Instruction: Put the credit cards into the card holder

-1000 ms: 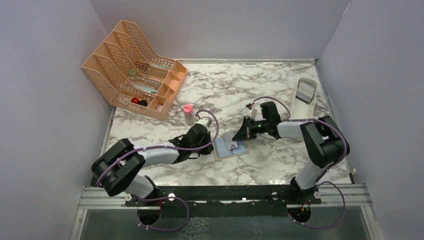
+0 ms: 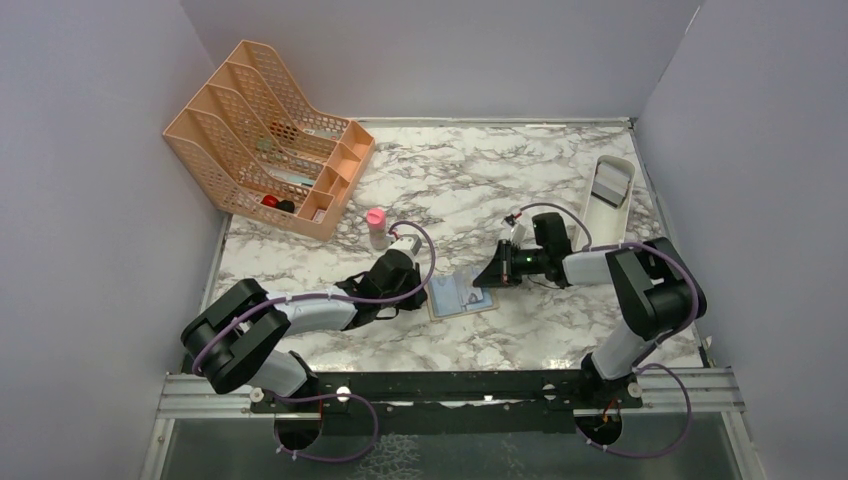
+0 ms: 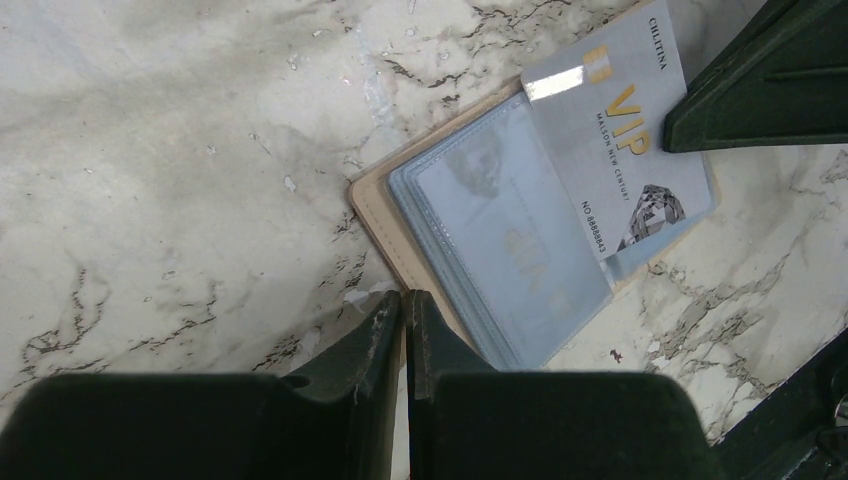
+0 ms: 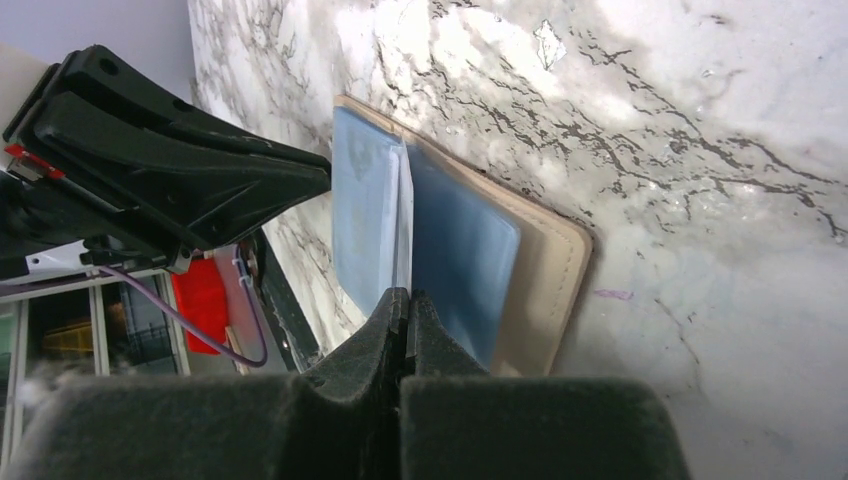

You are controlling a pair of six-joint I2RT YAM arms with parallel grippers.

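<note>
An opened card holder [image 2: 447,298], with beige cover and bluish clear sleeves, lies on the marble table between both arms. A silver VIP card [image 3: 590,110] with gold lettering lies over the right-hand sleeve, its lower end near that sleeve; whether its edge is inside cannot be told. My right gripper is shut on this card [image 4: 405,215], which stands nearly edge-on in the right wrist view. At the holder's left edge, my left gripper is closed on the beige cover. Faint gold marks show through the left sleeve [image 3: 500,230].
Behind the left arm stands a pink-capped bottle [image 2: 376,228]. An orange organizer [image 2: 350,160] fills the back left. A white tray [image 2: 604,215] with a grey item sits at the right. The table is clear behind the holder.
My right gripper with the card has moved a little right and forward, so the card now lies lower over the holder's right side. The left arm and holder look unmoved.
</note>
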